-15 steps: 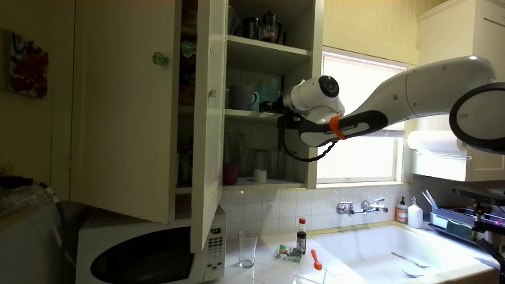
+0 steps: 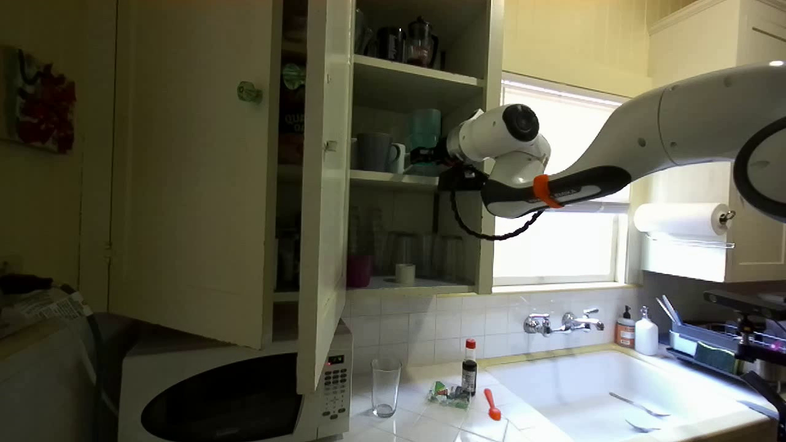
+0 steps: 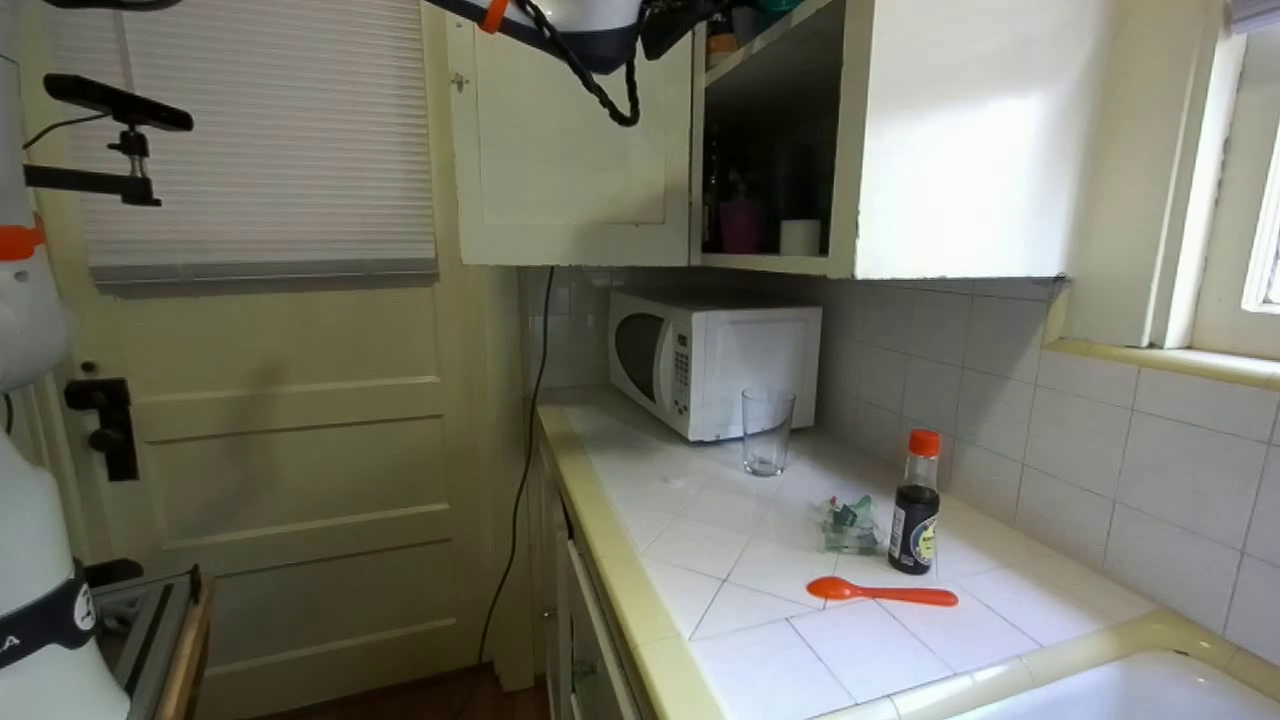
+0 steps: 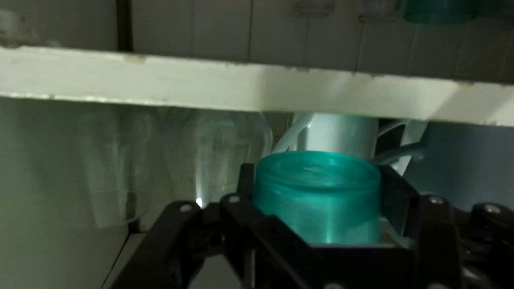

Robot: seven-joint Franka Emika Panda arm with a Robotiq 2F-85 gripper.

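Note:
In the wrist view a translucent teal cup point(image 4: 315, 197) stands between the fingers of my gripper, which is shut on it. From exterior view 1, the gripper point(image 2: 425, 156) reaches into the open cabinet at its middle shelf point(image 2: 398, 178), and the teal cup point(image 2: 425, 126) shows above the shelf edge. The lower part of the cup is hidden by the gripper, so whether it touches the shelf I cannot tell. In exterior view 2 the cup and fingers are out of clear sight at the top edge.
Behind the cup are clear glasses point(image 4: 217, 154), a pale mug point(image 4: 337, 135) and a grey mug point(image 4: 462, 159). A shelf board point(image 4: 192, 79) crosses above. The open cabinet door point(image 2: 324, 191) stands left of the shelves. A glass point(image 3: 765, 438), sauce bottle point(image 3: 915, 510) and orange spoon point(image 3: 882, 590) lie below on the counter.
The arm has risen and shifted slightly right, away from the shelf's inside. The teal cup has come up and forward with the gripper.

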